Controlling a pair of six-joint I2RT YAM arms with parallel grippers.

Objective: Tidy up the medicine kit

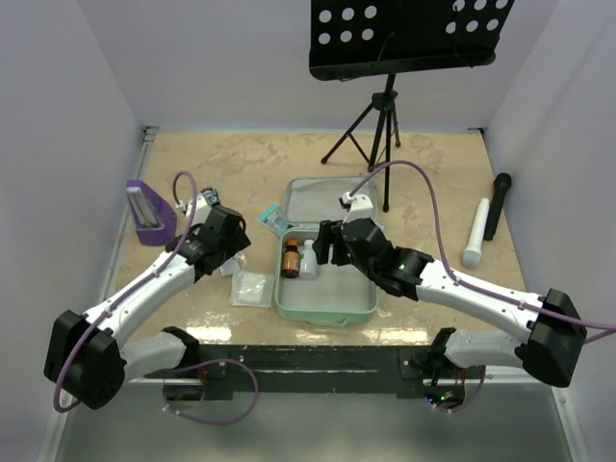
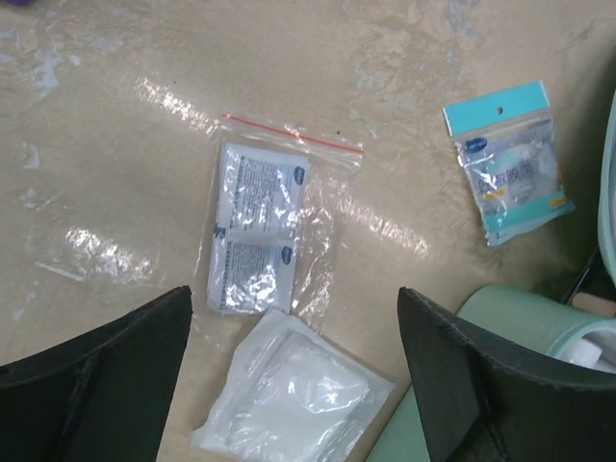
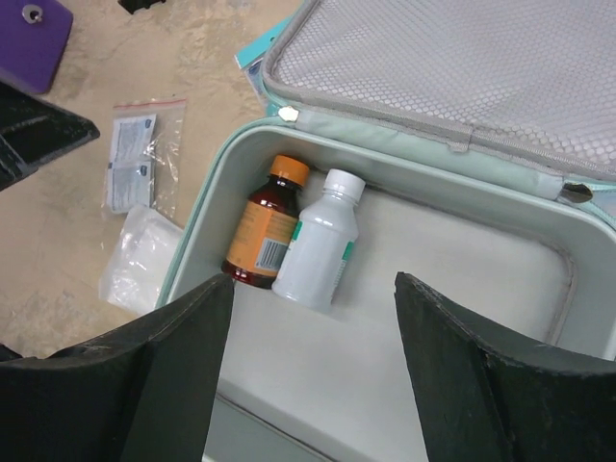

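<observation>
The mint-green medicine kit (image 1: 327,314) lies with its lid folded back, a mesh panel (image 3: 404,67) inside the lid. In it, a brown bottle with an orange label (image 3: 264,231) leans beside a white bottle (image 3: 320,241) along the left wall. On the table left of the kit are a clear zip bag with white packets (image 2: 255,231), a white gauze packet (image 2: 298,395) and a blue-topped packet (image 2: 507,159). My left gripper hovers over the zip bag, fingers apart and empty. Above the kit's interior, my right gripper is open, holding nothing.
A purple holder (image 1: 152,217) stands at the far left. Behind the kit is a black stand (image 1: 387,106); a white tube (image 1: 475,234) and a black microphone (image 1: 497,205) lie far right. The kit's right half is clear.
</observation>
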